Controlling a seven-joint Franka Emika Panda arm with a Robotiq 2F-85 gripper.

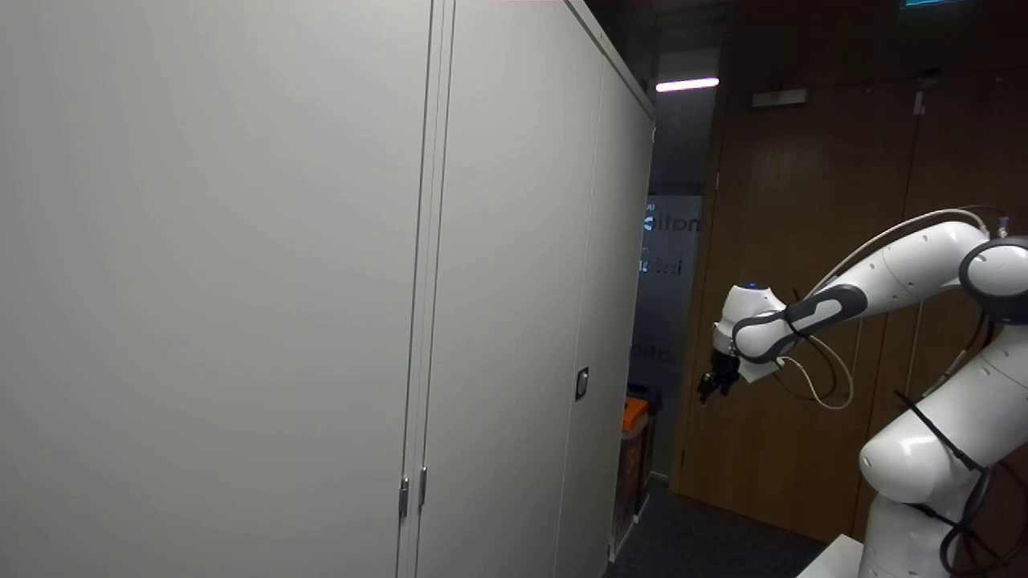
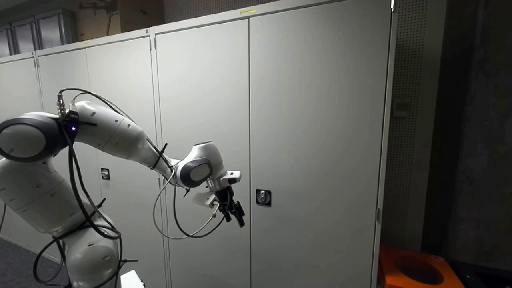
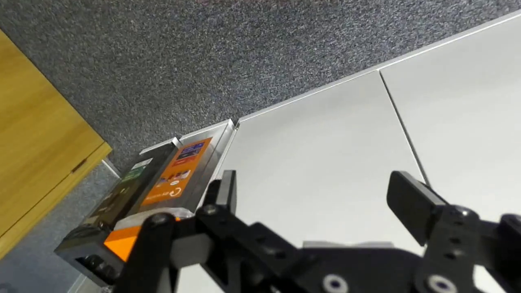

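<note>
My gripper is open, its black fingers [image 3: 412, 205] wide apart with nothing between them. Beyond them, the wrist view shows the pale grey cabinet front [image 3: 312, 146] and the seam between two doors. In exterior view 2 the gripper [image 2: 235, 221] appears just left of and below the round door latch [image 2: 263, 197], which is set in a dark square plate. Exterior view 1 shows the gripper [image 1: 715, 390] to the right of the same latch [image 1: 582, 384], with a visible gap to the cabinet. The cabinet doors [image 2: 317, 120] are shut.
An orange-topped bin and a black-topped one [image 2: 422, 271] stand at the cabinet's right end. A wooden door [image 1: 790, 289] is behind the arm. Dark carpet [image 3: 195, 58] covers the floor. Loose cables [image 2: 175, 216] hang by the wrist. A second latch [image 2: 105, 173] is on the cabinet to the left.
</note>
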